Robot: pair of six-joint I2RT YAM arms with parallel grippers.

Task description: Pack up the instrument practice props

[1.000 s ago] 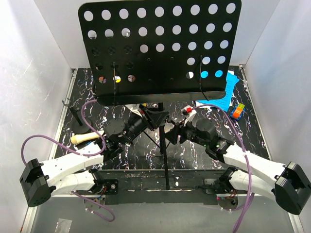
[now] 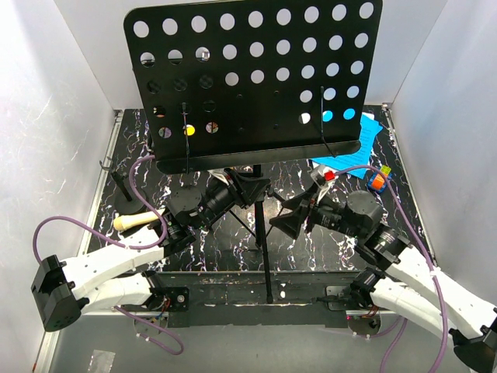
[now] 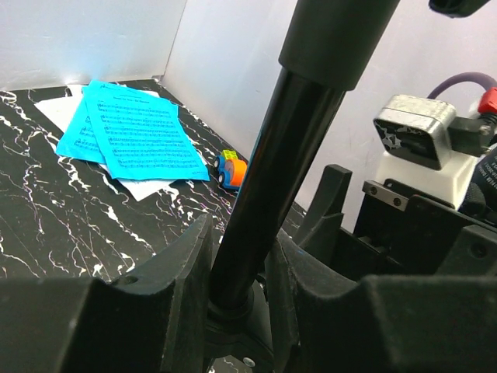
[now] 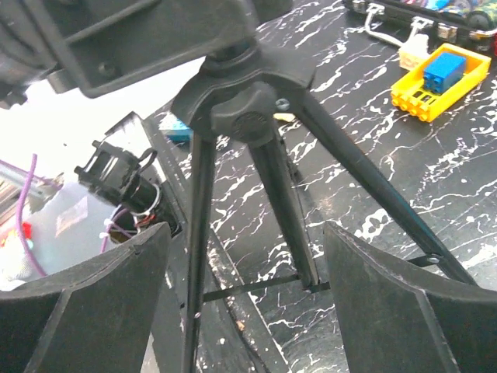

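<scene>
A tall black music stand fills the top view, its perforated desk (image 2: 248,93) above a tripod with legs (image 4: 357,163). My left gripper is at the upright post (image 3: 276,179), which rises between its fingers in the left wrist view; whether it grips tightly is unclear. My right gripper (image 2: 299,221) stands open to the right of the stand; in its wrist view the tripod hub (image 4: 233,109) and legs lie beyond the fingers.
Blue sheets (image 3: 140,132) over white paper lie at the back right, beside a colourful toy (image 2: 379,179). A wooden bat-like piece (image 2: 136,220) and a black stand base lie at the left. A yellow toy (image 4: 415,93) is on the marble table.
My right arm has moved to the right and toward the front, away from the stand's post. The left arm and the stand are nearly still.
</scene>
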